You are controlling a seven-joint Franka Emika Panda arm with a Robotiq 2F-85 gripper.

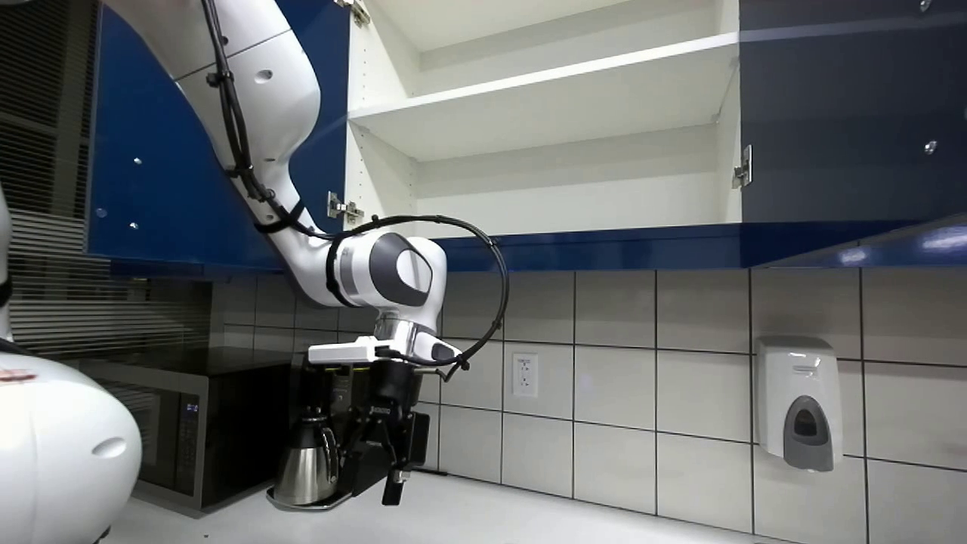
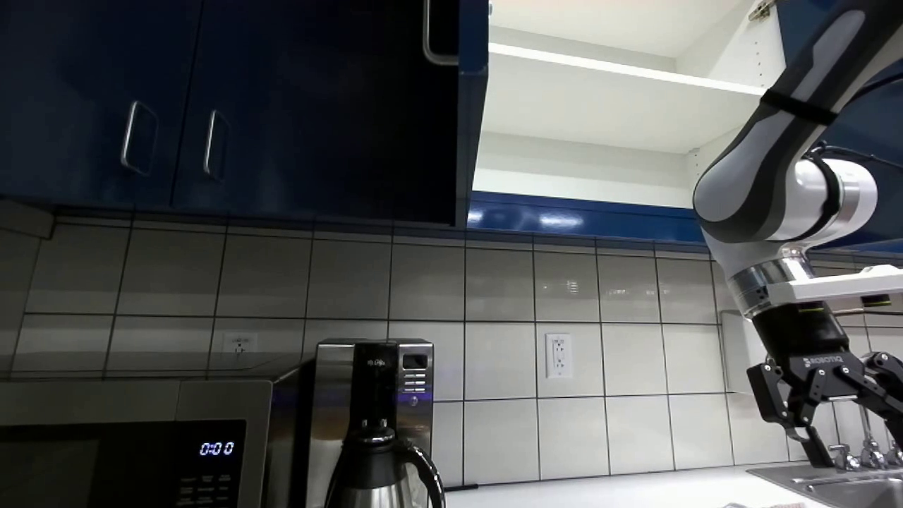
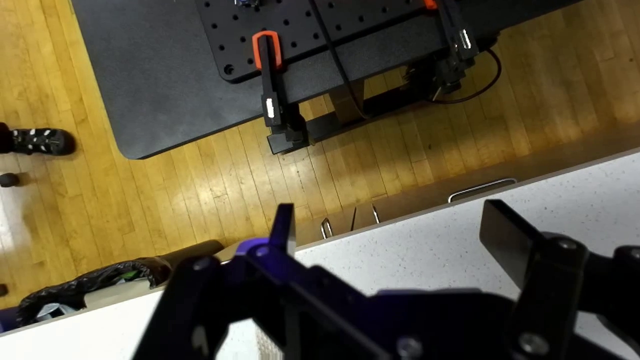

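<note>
My gripper is open above the pale speckled counter, its two black fingers wide apart and nothing between them. In exterior view 1 it points down in front of the coffee maker's side, where the steel carafe stands. Exterior view 2 has the gripper at the right edge, one finger low and the other partly cut off by the frame. Over the counter, the cabinet's white shelf is bare where it can be seen, with the doors open on both sides.
A microwave and a coffee maker occupy the counter by the wall. The sink lies at the right, and a soap dispenser hangs on the tiles. Across the floor gap is a black table with clamps.
</note>
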